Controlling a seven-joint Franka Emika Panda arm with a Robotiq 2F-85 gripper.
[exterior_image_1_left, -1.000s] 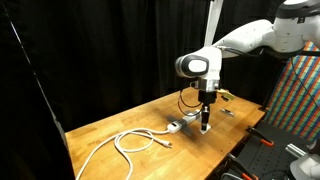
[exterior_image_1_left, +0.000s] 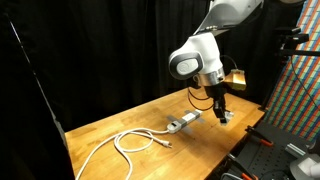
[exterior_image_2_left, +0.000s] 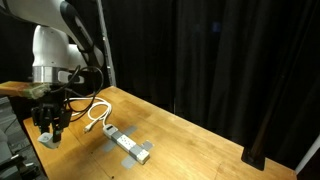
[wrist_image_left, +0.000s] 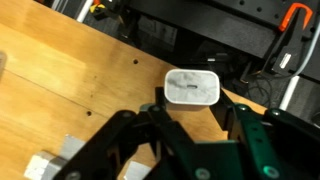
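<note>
My gripper is shut on a small white block (wrist_image_left: 192, 88), whose pale face with a dark slot is turned toward the wrist camera. In exterior view 1 the gripper (exterior_image_1_left: 224, 113) holds the block (exterior_image_1_left: 229, 116) over the right side of the table. From exterior view 2 the block (exterior_image_2_left: 47, 139) shows below the gripper (exterior_image_2_left: 51, 129), at the near left. A white power strip (exterior_image_2_left: 127, 143) lies on the table, apart from the gripper. Its white cable (exterior_image_1_left: 124, 150) loops over the wood to the left in exterior view 1.
Grey patches (exterior_image_2_left: 130, 163) lie beside the strip. Dark rails and an orange-handled tool (wrist_image_left: 291, 15) are beyond the table edge in the wrist view. A black curtain (exterior_image_1_left: 100, 60) stands behind. Much of the wooden table (exterior_image_2_left: 210, 155) is clear.
In exterior view 1, my arm has moved right, away from the power strip, carrying the white block toward the table's right side. The strip and its cable have stayed put.
</note>
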